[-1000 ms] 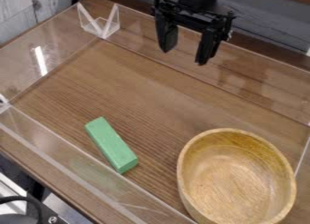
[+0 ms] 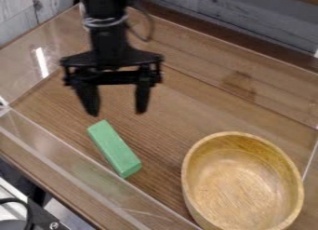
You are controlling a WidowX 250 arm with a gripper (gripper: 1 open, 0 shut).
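My gripper (image 2: pixel 114 85) hangs in the upper left of the camera view, its two dark finger units spread apart and open, with nothing seen between them. It is above and behind a green block (image 2: pixel 114 148), an elongated piece lying on the wooden surface at the lower left, apart from it. A large round wooden bowl (image 2: pixel 243 213), empty inside, sits at the lower right.
The wooden table (image 2: pixel 236 103) is clear across its middle and right. Pale walls or rails border it at the back and left. A dark cable lies at the lower left corner.
My gripper has come forward and to the left from the back of the table, toward the green block. The block and bowl have not moved.
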